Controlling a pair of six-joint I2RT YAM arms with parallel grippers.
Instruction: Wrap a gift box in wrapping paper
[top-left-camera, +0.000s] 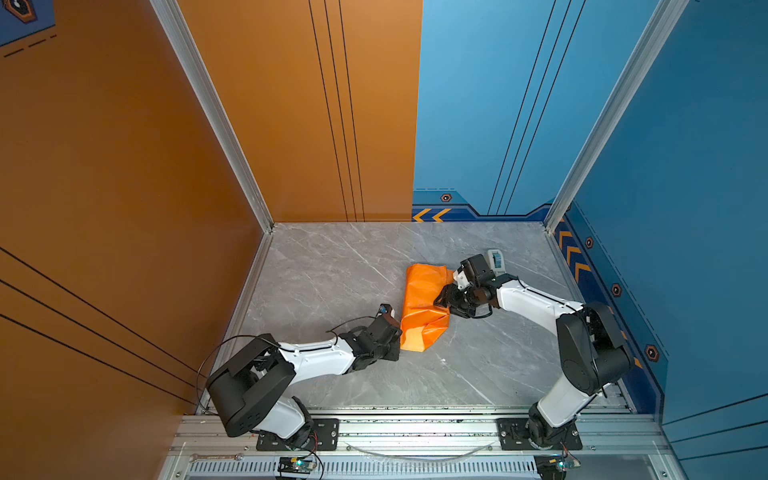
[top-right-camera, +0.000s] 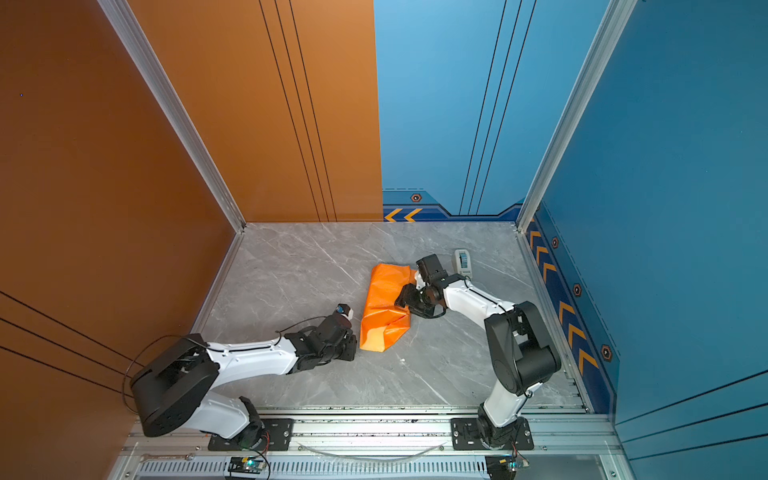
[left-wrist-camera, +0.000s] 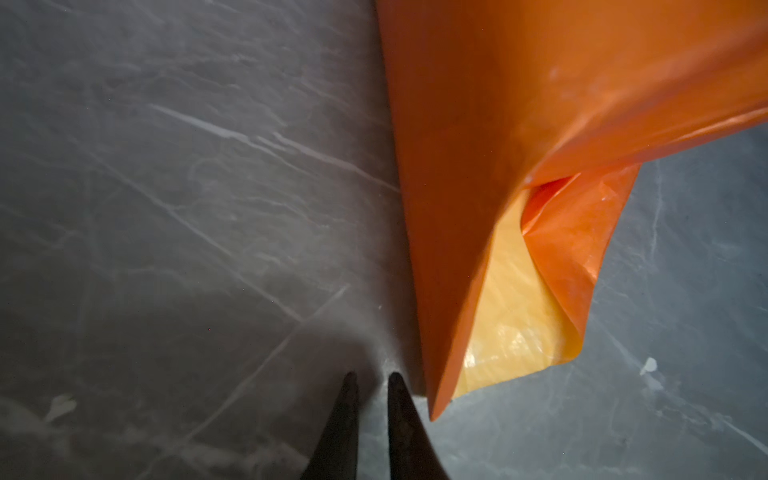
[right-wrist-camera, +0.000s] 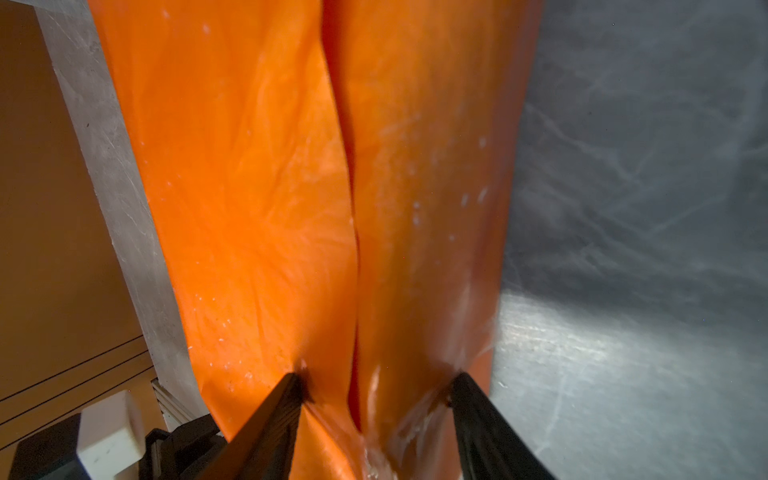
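Observation:
Orange wrapping paper (top-left-camera: 425, 297) lies as a long bundle in the middle of the table, folded over; the gift box itself is hidden. In the right wrist view a seam runs lengthwise where one sheet edge overlaps the other. At the near end the paper (left-wrist-camera: 520, 320) flares open in a loose flap with a yellow inside. My left gripper is part open beside that flap's pointed corner, with a narrow empty gap between its fingers. Above the paper's right side, my right gripper stands open, its fingers spread to either side of the seam.
A grey-white device with a dark display (top-right-camera: 462, 261) rests at the back right, behind the right arm. Bare grey table (top-left-camera: 328, 264) stretches left of the paper, and the front middle is clear too.

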